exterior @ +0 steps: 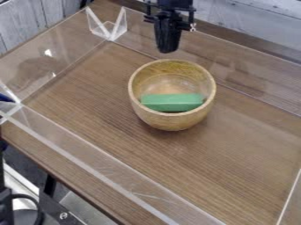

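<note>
A wooden bowl point(171, 118) sits on the wooden table near the middle of the camera view, with a green block point(173, 103) lying inside it. Above the bowl, at the top of the view, the black gripper point(167, 44) points downward, apart from the bowl and the block. Its fingers look closed together, and nothing shows between them.
The wooden table point(200, 176) is bare around the bowl. A clear plastic piece point(108, 25) stands at the upper left. Transparent edges run along the left side, and black cables lie at the lower left.
</note>
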